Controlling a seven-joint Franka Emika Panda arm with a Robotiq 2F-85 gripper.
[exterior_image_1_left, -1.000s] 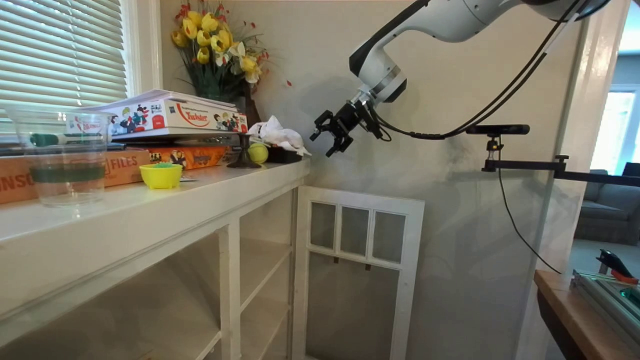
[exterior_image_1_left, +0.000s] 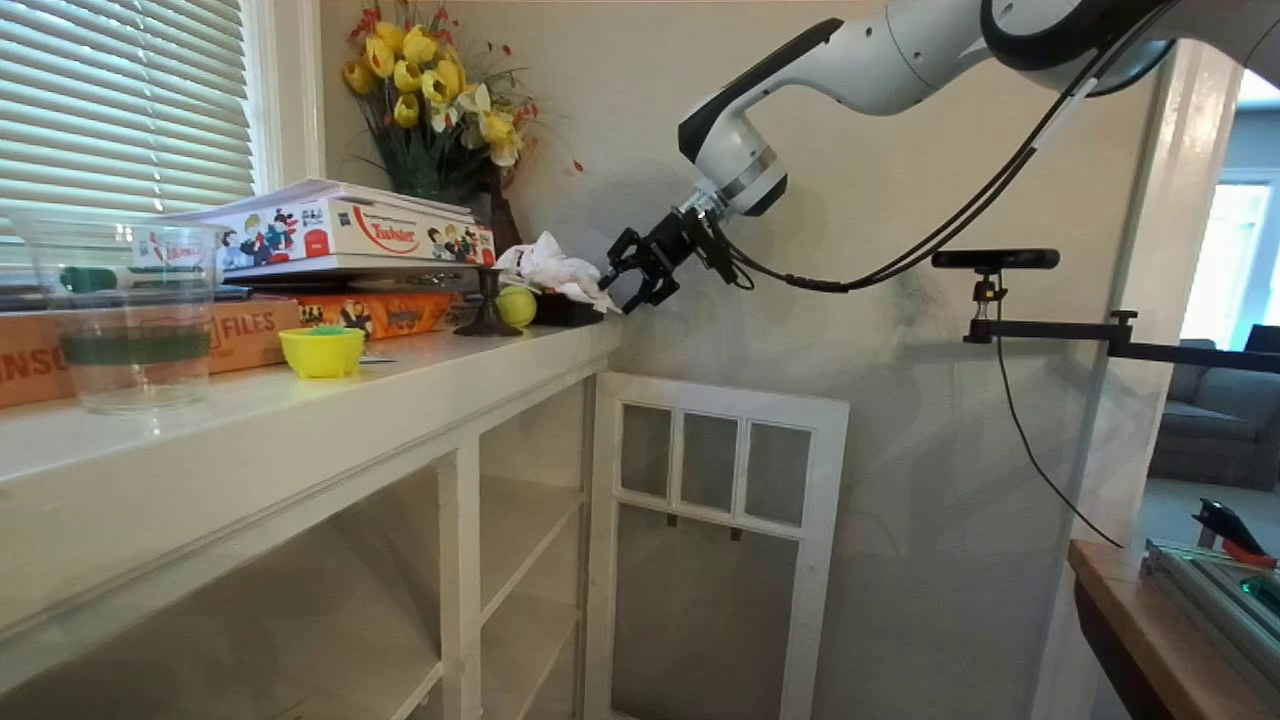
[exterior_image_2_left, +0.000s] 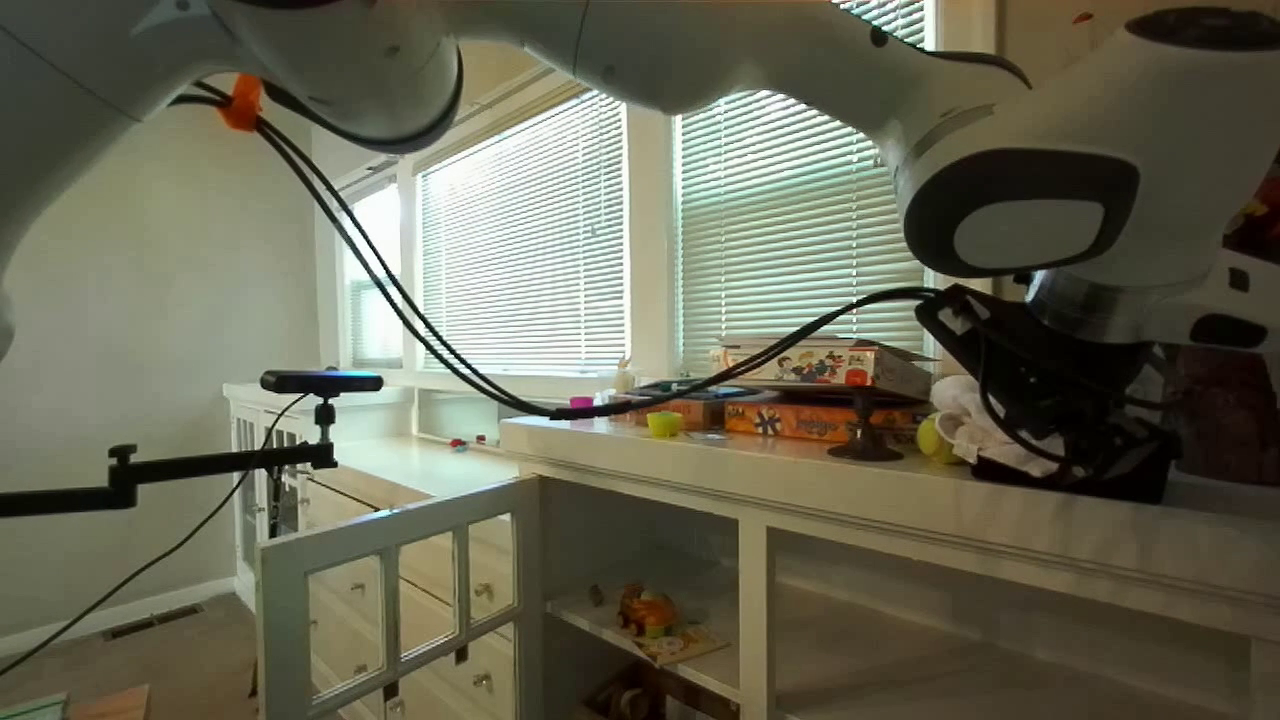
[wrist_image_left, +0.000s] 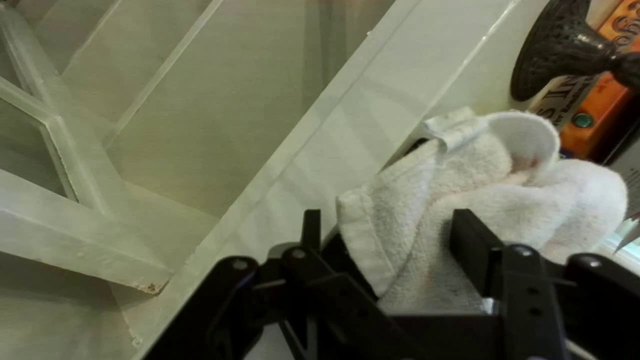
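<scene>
A crumpled white cloth (wrist_image_left: 480, 186) lies over a black container (exterior_image_1_left: 564, 311) at the far end of the white counter. In the wrist view my gripper has its fingers spread apart, with part of the cloth showing between them. One black finger (wrist_image_left: 474, 243) overlaps the cloth; the other stands off its near edge. I cannot tell whether either touches it. Exterior view 1 has the gripper (exterior_image_1_left: 624, 278) beside the cloth (exterior_image_1_left: 554, 266), at the counter's end. In exterior view 2 the arm and gripper hide much of the container.
A green-yellow ball (exterior_image_1_left: 516, 307) and a dark candlestick (exterior_image_1_left: 487, 306) stand close to the cloth. Stacked game boxes (exterior_image_1_left: 360, 234), a flower vase (exterior_image_1_left: 438, 180), a yellow cup (exterior_image_1_left: 321, 353) and a clear cup (exterior_image_1_left: 134, 324) occupy the counter. Below, a cabinet door (exterior_image_1_left: 720, 438) hangs open.
My gripper has moved left toward the cloth and is now right beside it. The cloth and the other things on the counter look unmoved.
</scene>
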